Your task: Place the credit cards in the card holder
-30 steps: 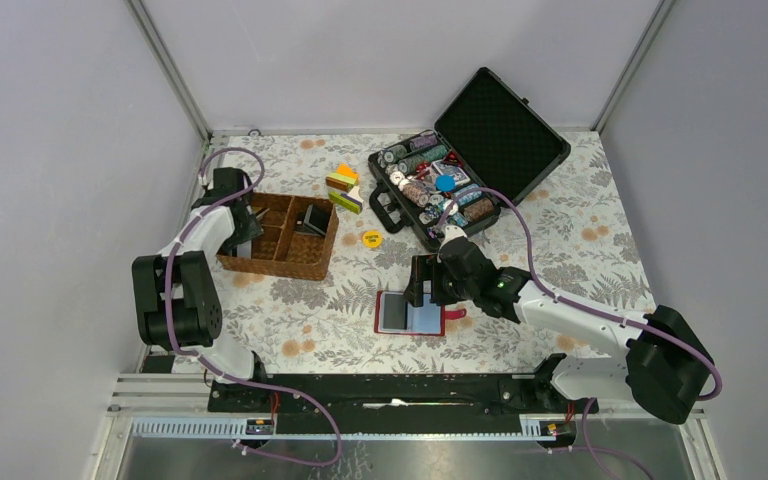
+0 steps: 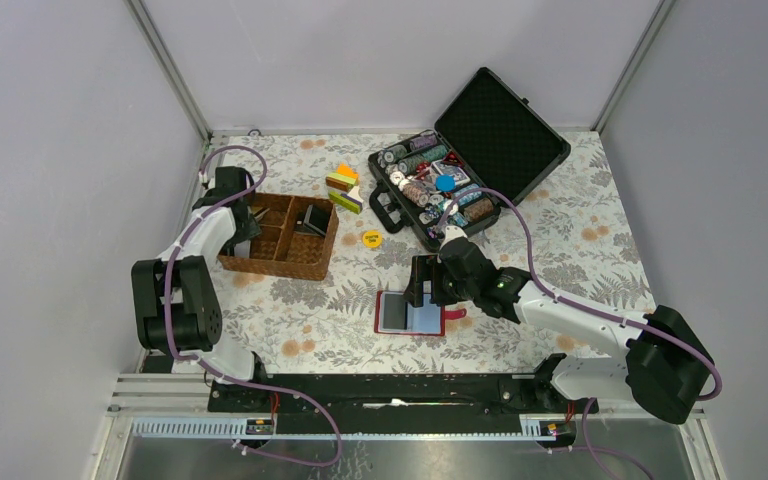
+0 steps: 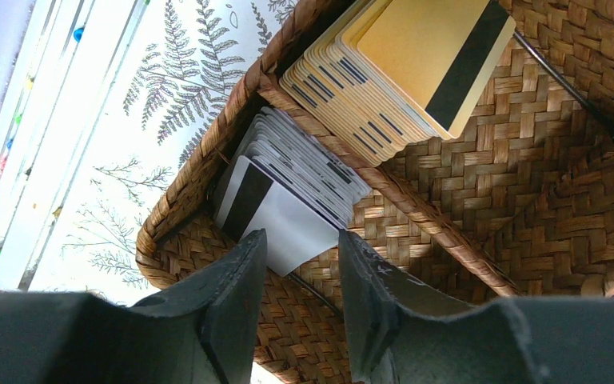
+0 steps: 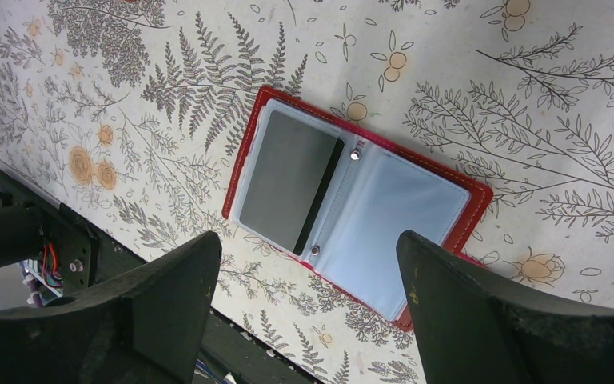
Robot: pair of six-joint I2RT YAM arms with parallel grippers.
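Note:
White cards with dark stripes [image 3: 276, 220] lean as a fanned stack in one compartment of the woven basket [image 3: 446, 232]. Over them my left gripper stands part open, its two fingertips on either side of the front card's lower part; whether they touch it I cannot tell. Gold cards [image 3: 432, 52] fill the neighbouring compartment. The red-edged card holder [image 4: 476, 204] lies open and flat on the table, a dark grey card [image 4: 288, 180] in one clear pocket and no card showing in the other. Above the holder, my right gripper is open and empty.
Dark grey cards [image 2: 314, 220] stand in the basket's right compartment. An open black case [image 2: 505, 140] with poker chips, small coloured boxes [image 2: 343, 182] and a yellow disc [image 2: 372, 239] occupy the back. Clear tablecloth separates basket and holder.
The left gripper has shifted very slightly over the basket's left side. The right arm, the holder and the basket look unmoved.

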